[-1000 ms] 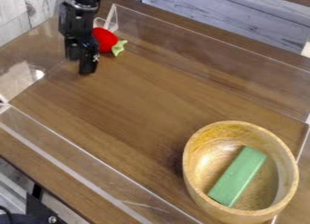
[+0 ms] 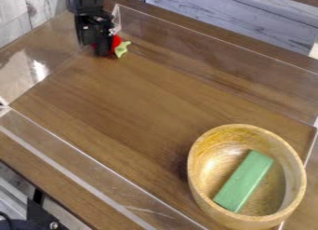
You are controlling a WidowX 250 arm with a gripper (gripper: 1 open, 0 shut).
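My black gripper (image 2: 99, 36) is at the upper left, open, with its fingers around or just in front of a red object with a green top (image 2: 118, 45), which lies on the wooden table (image 2: 149, 113) and is partly hidden behind the gripper. Whether the fingers touch it I cannot tell.
A wooden bowl (image 2: 199, 178) with a green block (image 2: 243, 181) in it stands at the bottom right. The middle of the table is clear. A transparent rim runs along the table's edges, with pale planks beyond.
My gripper has risen a little in the view and shifted right toward the red object, now covering more of it. The bowl has not moved.
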